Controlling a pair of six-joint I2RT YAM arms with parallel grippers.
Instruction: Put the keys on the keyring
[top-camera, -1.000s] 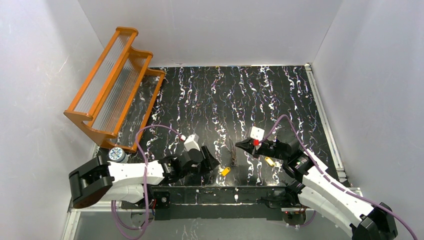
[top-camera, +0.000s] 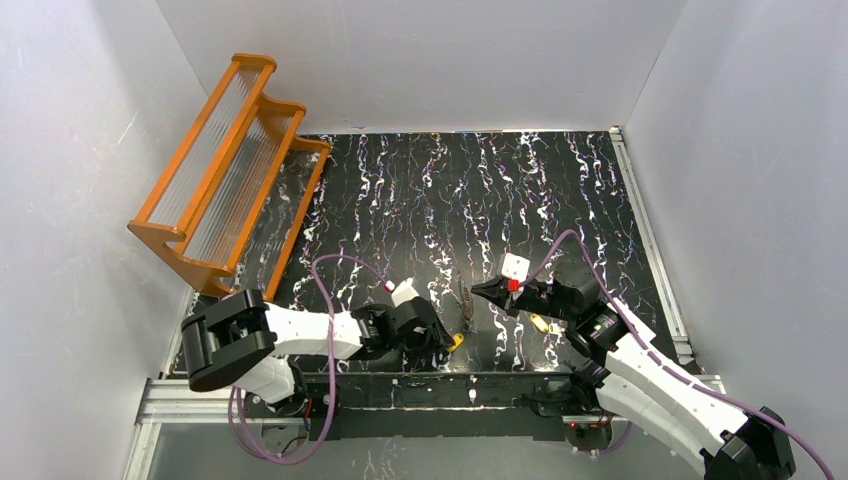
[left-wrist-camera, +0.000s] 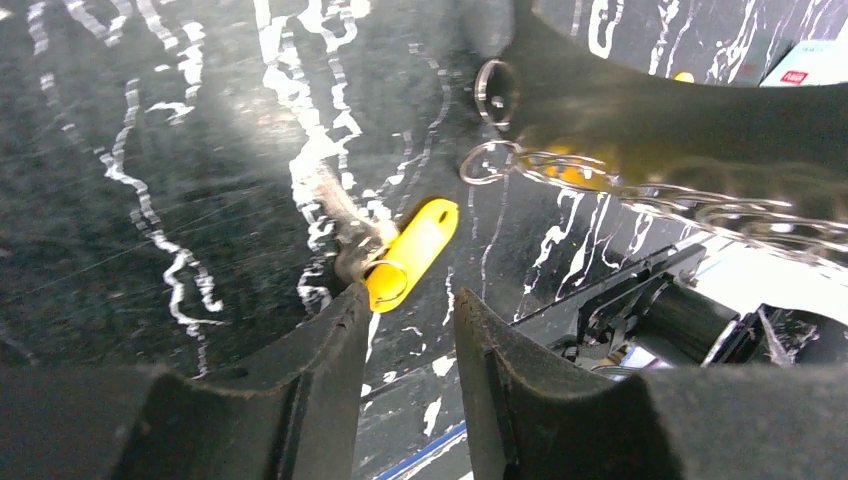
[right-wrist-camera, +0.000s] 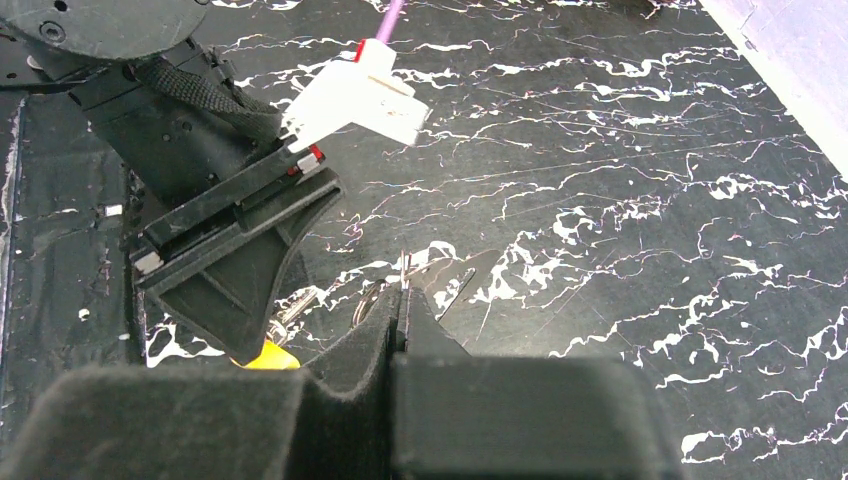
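A yellow key tag (left-wrist-camera: 422, 240) lies on the dark marbled table with a thin ring and a blurred metal key (left-wrist-camera: 352, 235) at its near end. My left gripper is over that end, its fingers apart on either side. From above, the left gripper (top-camera: 447, 345) partly covers the tag (top-camera: 456, 342). My right gripper (top-camera: 474, 291) is shut on the metal keyring chain (top-camera: 467, 308), whose loops (left-wrist-camera: 490, 160) hang beside its finger in the left wrist view. In the right wrist view the right fingertips pinch thin metal, much of it hidden.
A second yellow tag (top-camera: 540, 323) lies below the right arm. An orange-framed rack (top-camera: 205, 180) stands at the back left. Behind the grippers the table (top-camera: 440, 200) is clear. A dark rail (top-camera: 450, 390) runs along the front edge.
My left arm has moved right, bringing its gripper from beside the yellow tag to over it. The right arm and the chain stay where they were.
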